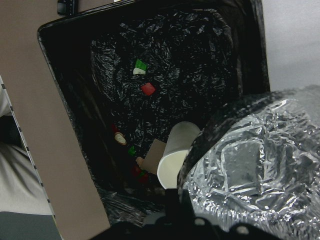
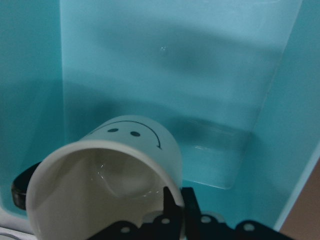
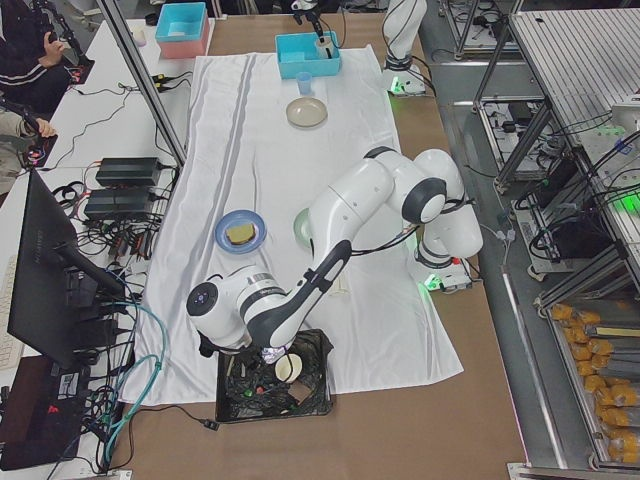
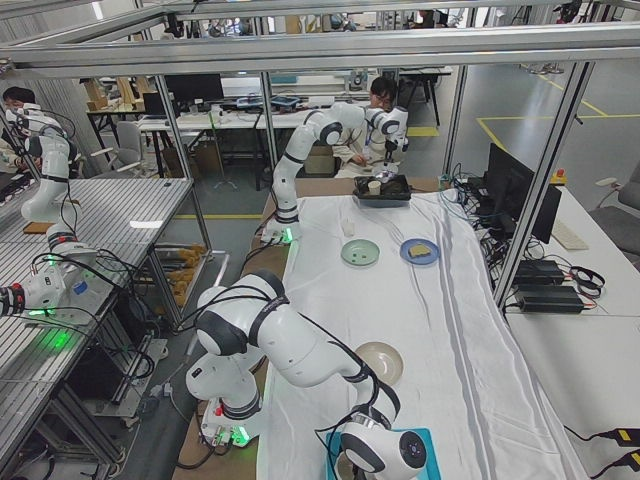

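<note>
My left gripper hangs over a black bin (image 3: pixel 230 405) lined with black plastic, shut on a crinkled clear plastic piece (image 1: pixel 250 165) that fills the lower right of the left wrist view. A white cup (image 1: pixel 175 150), a cardboard scrap (image 1: pixel 153 157) and several small coloured bits lie inside the bin. At the far end, my right gripper is shut on the rim of a white smiley mug (image 2: pixel 135 134), which is tilted inside a cyan bin (image 2: pixel 185 55).
A blue plate (image 3: pixel 225 235) with a yellow sponge, a green plate (image 4: pixel 360 253), a beige plate (image 3: pixel 306 117) and a blue cup (image 3: pixel 304 84) stand on the white cloth. A monitor (image 3: pixel 40 280) and cables border one side.
</note>
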